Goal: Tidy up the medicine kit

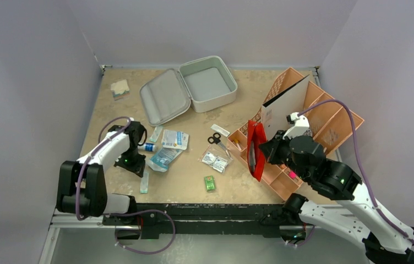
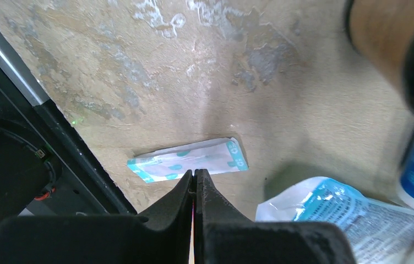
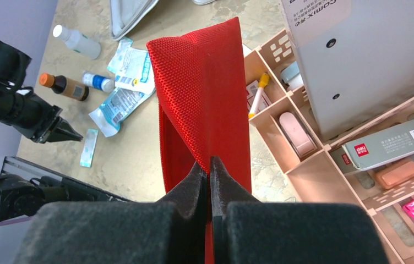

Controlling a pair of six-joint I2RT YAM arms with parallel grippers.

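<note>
The small light-blue strip packet lies flat on the table, beyond the tips of my left gripper in the left wrist view. That gripper is shut, with its fingers together and nothing between them. In the right wrist view, my right gripper is shut on a red pouch, which hangs beside the orange divided organizer. An open grey medicine case sits at the back of the table. Blue-white packets, a blue-white bottle and a brown bottle lie near the left arm.
Scissors, a clear bag of small packs and a green pack are spread mid-table. The orange organizer fills the right side, a folder standing in it. Bare table lies front centre.
</note>
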